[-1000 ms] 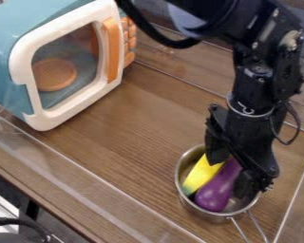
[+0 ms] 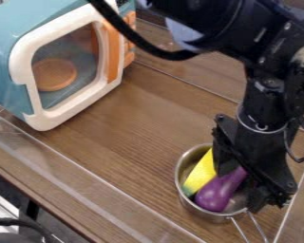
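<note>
A metal pot [image 2: 192, 207] with a wire handle sits at the lower right of the camera view, holding a yellow vegetable or corn-like toy [image 2: 198, 173] and a purple eggplant [image 2: 217, 194]. My black gripper [image 2: 250, 166] is low over the pot's right side, open, partly hiding the toys; its fingertips are hard to make out.
A blue and white toy microwave [image 2: 18, 52] with orange trim and an orange disc inside stands at the upper left. The wooden table [image 2: 123, 142] is clear between it and the pot. A clear edge strip and cables lie at lower left.
The gripper has shifted slightly right over the pot, still hiding part of the toys. The pot and microwave look unmoved.
</note>
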